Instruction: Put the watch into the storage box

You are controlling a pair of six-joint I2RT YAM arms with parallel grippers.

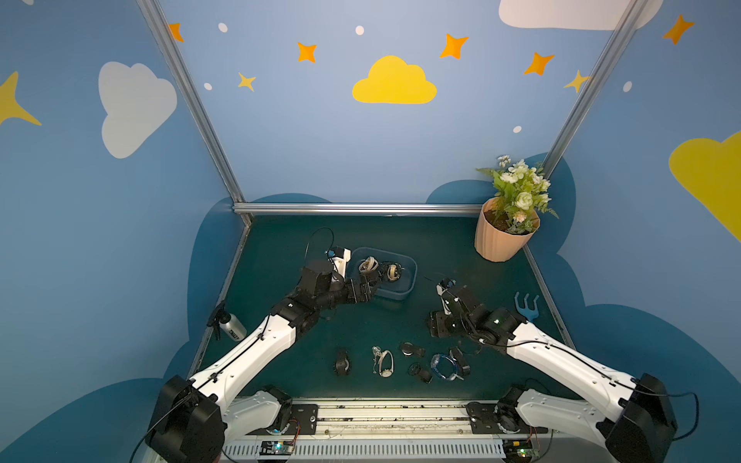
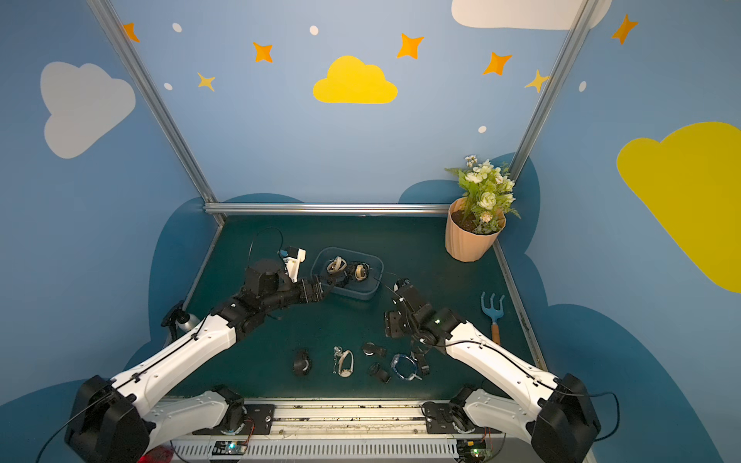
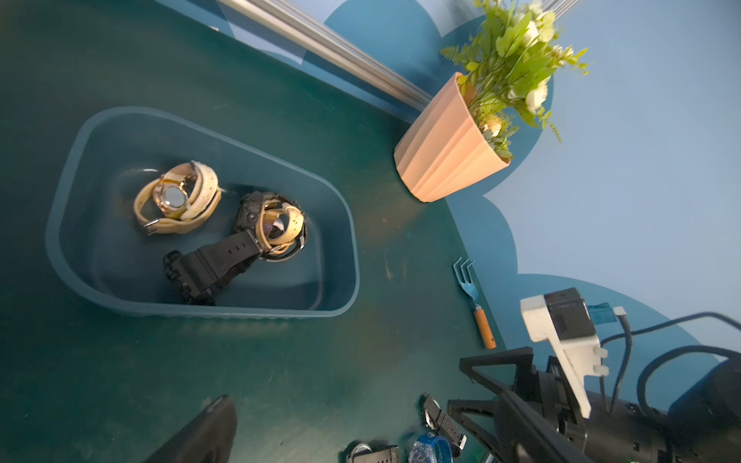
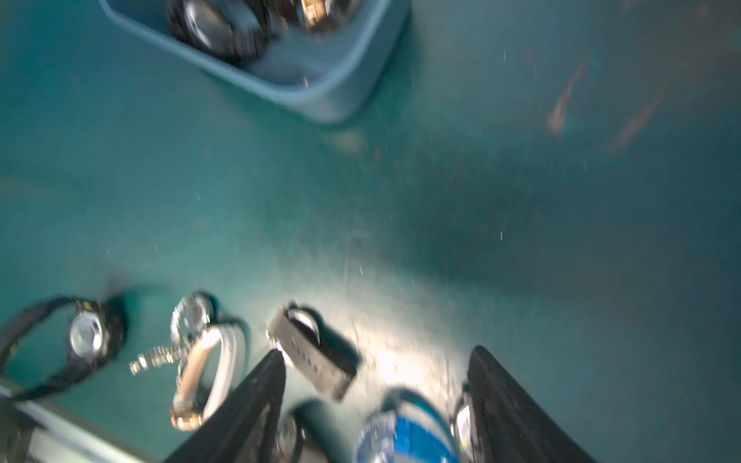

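Observation:
The storage box (image 3: 208, 311) is a blue open tray near the middle of the table, with several watches inside, among them a beige watch (image 3: 185, 197) and a black watch (image 3: 208, 266). My left gripper (image 1: 366, 291) is open just off the box's near left side, with nothing between its fingers. Empty and part open, my right gripper (image 2: 389, 325) hangs above the table to the right of the box. Below it, towards the front, lie more watches: a black one (image 1: 342, 362), a beige-strapped one (image 4: 208, 378), a dark strap watch (image 4: 312, 351) and a blue one (image 4: 405, 440).
A potted plant (image 1: 504, 231) stands at the back right. Near the right edge lies a small blue fork tool (image 2: 494, 312), and a spray bottle (image 1: 230, 324) is by the left edge. The table just right of the box is clear.

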